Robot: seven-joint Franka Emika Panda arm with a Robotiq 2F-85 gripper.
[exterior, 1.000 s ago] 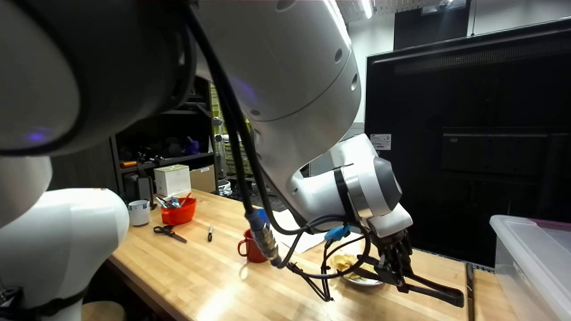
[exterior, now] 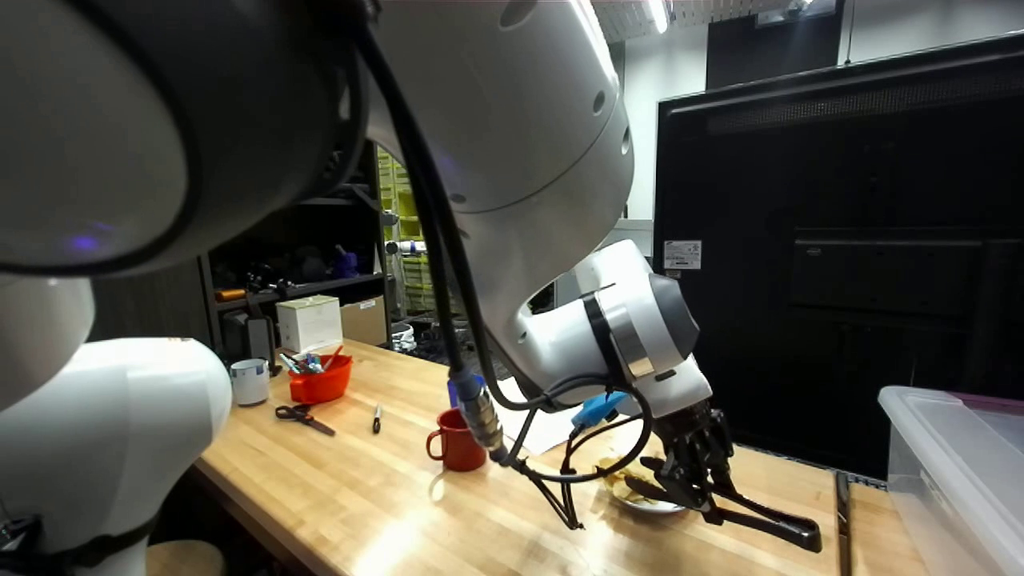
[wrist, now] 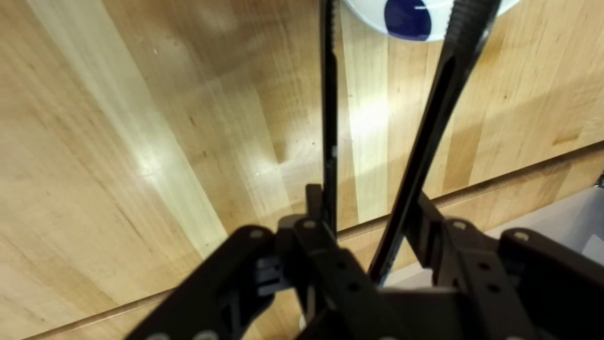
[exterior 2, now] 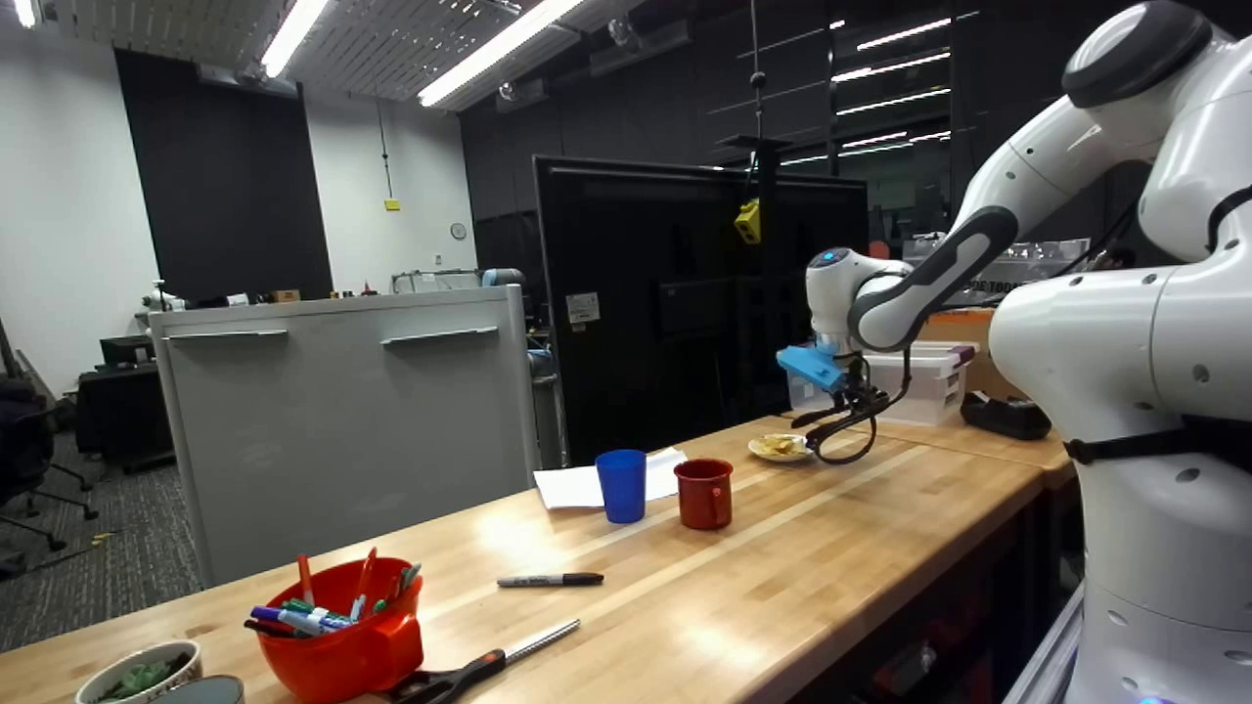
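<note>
My gripper is part open, its two long black fingers point(wrist: 331, 113) apart with nothing held between them. Beyond the fingers, at the top edge of the wrist view, appears part of a white bowl point(wrist: 371, 12) with a dark blue spot. Exterior view 2 shows yellowish chips point(exterior 2: 777, 445) in this bowl, at the far part of the table. The gripper hangs above the table close to the bowl; in exterior view 1 it partly covers the bowl and chips.
A red mug point(exterior 2: 704, 495) and blue cup point(exterior 2: 622, 487) stand near white paper point(exterior 2: 568, 488). A marker point(exterior 2: 551, 580), scissors point(exterior 2: 475, 673) and a red pen container point(exterior 2: 340, 645) lie farther off. A clear plastic bin point(exterior: 960, 461) stands beyond the gripper.
The wrist and gripper have shifted a little to the left and slightly up in exterior view 1, covering more of the chips. The bowl and other objects stay put.
</note>
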